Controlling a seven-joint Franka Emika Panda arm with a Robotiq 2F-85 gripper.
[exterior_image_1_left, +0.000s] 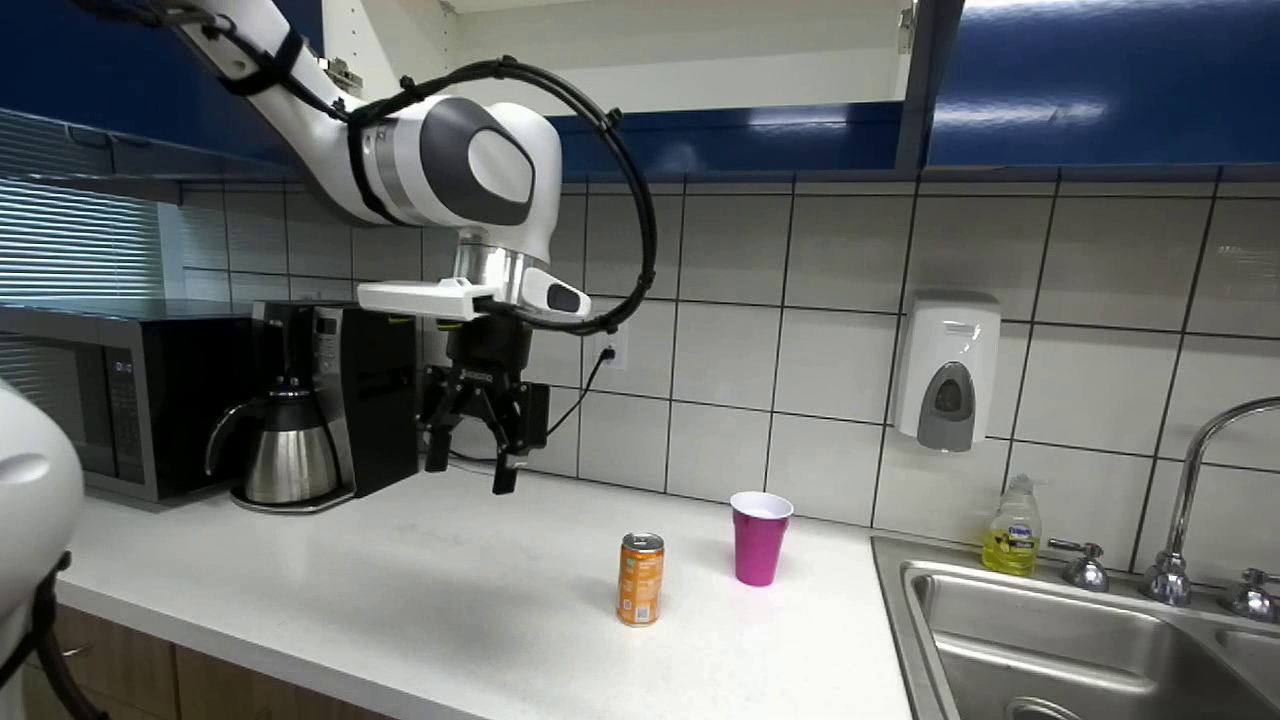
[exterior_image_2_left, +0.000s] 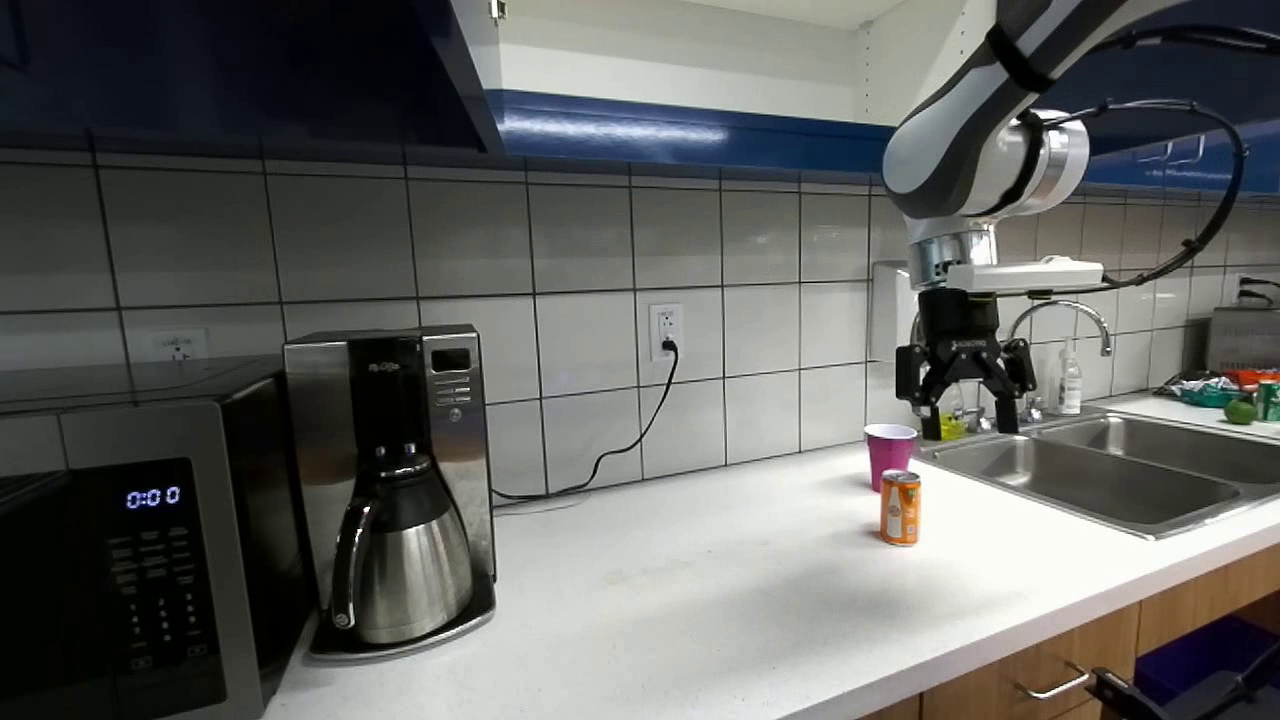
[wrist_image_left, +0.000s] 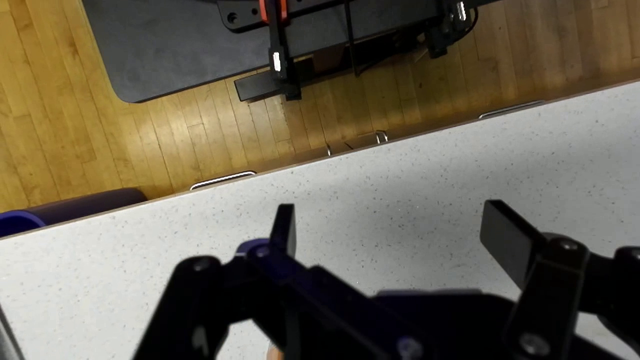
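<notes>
My gripper hangs above the counter with its fingers apart, pointing down and holding nothing. In the wrist view a wide gap of bare counter shows between its fingers. An orange can stands upright on the counter, lower than the gripper and to its right in exterior view 1. Behind the can, towards the tiled wall, is an upright magenta cup with a white inside. Exterior view 2 shows the can partly covering the cup. Only a small orange sliver, perhaps the can, shows at the wrist view's bottom edge.
A steel sink with a faucet and a yellow soap bottle lies to the right. The coffee maker and microwave stand at the left. Overhead is a cabinet edge. Mid-counter is clear.
</notes>
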